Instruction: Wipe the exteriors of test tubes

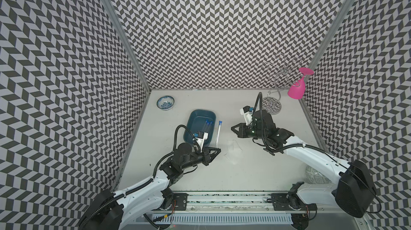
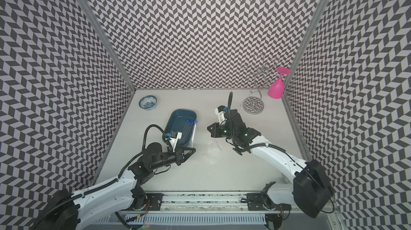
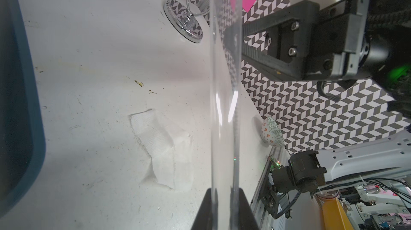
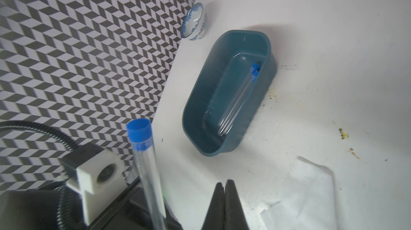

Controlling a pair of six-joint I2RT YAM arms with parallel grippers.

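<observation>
My left gripper is shut on a clear test tube [image 3: 225, 114] with a blue cap [image 4: 139, 130], held tilted above the table. The right gripper is shut, with nothing showing between its fingers. In the top left view it hovers to the right of the held tube [image 1: 218, 133], apart from it. A white tissue [image 4: 310, 195] lies flat and creased on the table, below and between both grippers. Two more blue-capped test tubes [image 4: 239, 101] rest side by side inside the teal tray [image 4: 192, 97], along its right wall.
A blue-and-white bowl [image 1: 165, 102] sits at the back left. At the back right stands a metal rack [image 1: 271, 105] with a pink cup [image 1: 297, 88] hung on it. A patterned glass bowl [image 1: 316, 175] is partly hidden behind the right arm. Open table lies right of the tissue.
</observation>
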